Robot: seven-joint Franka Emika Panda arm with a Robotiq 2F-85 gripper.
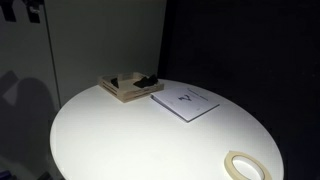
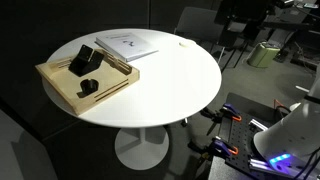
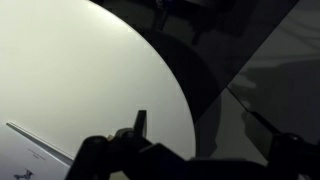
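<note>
In the wrist view my gripper stands open, its two dark fingers wide apart, with nothing visible between them. It is over the edge of the round white table [image 3: 110,70], with dark floor beyond. A wooden tray [image 2: 120,85] lies on the table, holding a black angular block [image 2: 86,60] and a smaller black piece [image 2: 89,87]. Beside the tray is a white booklet [image 1: 186,101] with a dark picture; its corner [image 3: 30,160] shows at the wrist view's lower left. A tan tape ring [image 1: 247,165] lies flat near the table's edge.
A dark chair [image 2: 198,22] stands behind the table in exterior view 2. The white robot base [image 2: 288,140] is at the right, beside a dark stand with cables. Much of the tabletop between booklet and near edge is clear.
</note>
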